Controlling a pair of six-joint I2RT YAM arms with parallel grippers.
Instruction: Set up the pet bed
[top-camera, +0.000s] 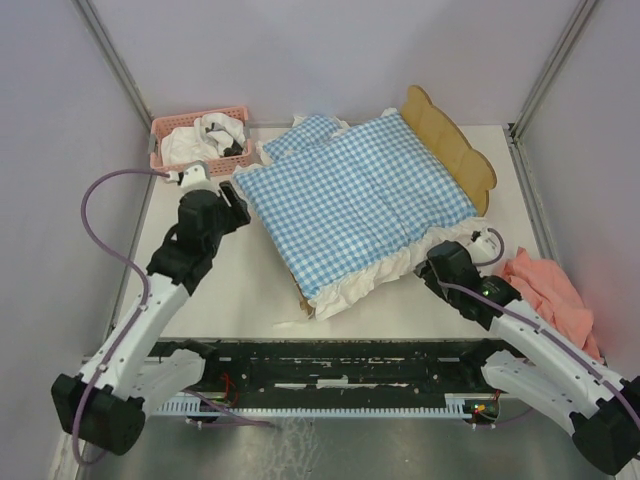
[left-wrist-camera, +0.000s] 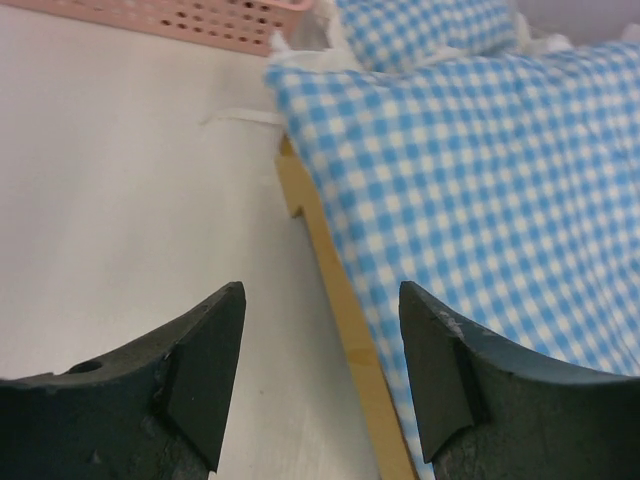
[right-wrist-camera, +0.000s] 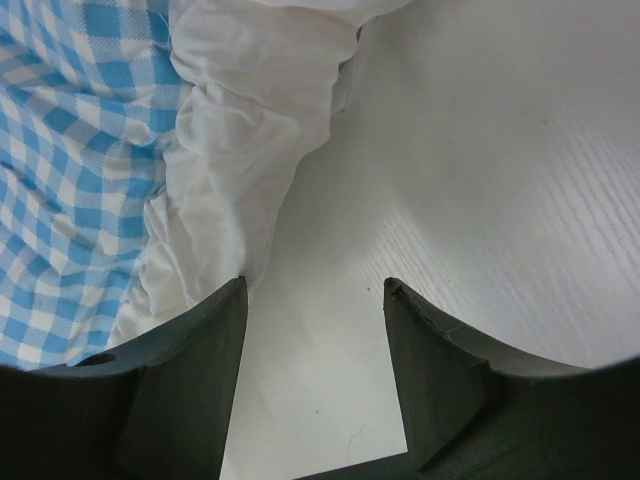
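The pet bed (top-camera: 350, 200) stands at an angle on the white table, draped in a blue-and-white checked sheet with a white ruffled edge. Its wooden headboard (top-camera: 450, 150) rises at the back right. Behind the far left corner lies a small checked pillow (top-camera: 302, 136). My left gripper (top-camera: 238, 208) is open off the bed's left side; the left wrist view shows the wooden side rail (left-wrist-camera: 345, 300) beyond its parted fingertips. By the bed's front right corner, my right gripper is open, its left finger (right-wrist-camera: 215, 340) close to the ruffle (right-wrist-camera: 240, 180); contact cannot be told.
A pink basket (top-camera: 160, 160) holding white cloth and something dark stands at the back left. Pink cloth (top-camera: 550, 295) is heaped along the right edge. Bare table (top-camera: 200, 310) shows left of the bed and in front of it.
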